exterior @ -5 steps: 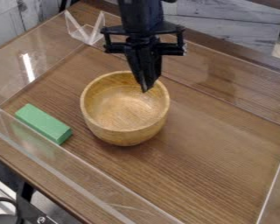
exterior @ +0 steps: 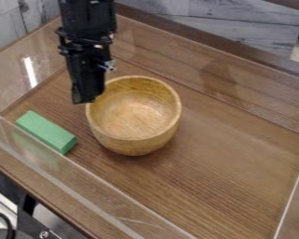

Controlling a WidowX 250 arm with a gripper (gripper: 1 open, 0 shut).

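The black robot gripper [exterior: 82, 93] hangs at the upper left, just above and to the left of a large yellow-tan bowl [exterior: 135, 121] that sits on the wooden table. Its fingertips look close together, with nothing visible between them. A green rectangular block [exterior: 45, 133] lies on the table left of the bowl, lower than the gripper and apart from it.
The wooden table [exterior: 220, 159] is clear to the right and in front of the bowl. A marble-patterned surface [exterior: 252, 28] runs along the back right. A dark cable [exterior: 0, 224] shows at the lower left edge.
The arm has swung left from above and behind the bowl to the bowl's left side, lower in view. The bowl and green block have not moved.
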